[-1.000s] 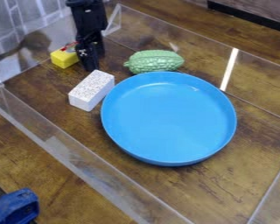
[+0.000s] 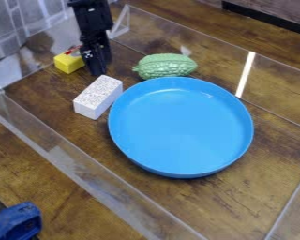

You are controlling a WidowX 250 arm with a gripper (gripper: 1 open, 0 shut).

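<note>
The dark gripper (image 2: 93, 58) reaches down at the upper left, open, just right of a yellow block (image 2: 67, 63) on the wooden table. A white speckled block (image 2: 97, 97) lies below it. A large blue plate (image 2: 180, 127) fills the middle right, and a green bumpy vegetable, like a bitter melon (image 2: 164, 67), lies above the plate. The gripper's fingertips are small and dark, hard to make out.
Clear plastic walls run along the left side. A blue object (image 2: 15, 221) sits at the lower left corner. The table (image 2: 190, 206) is bare below the plate and at the upper right.
</note>
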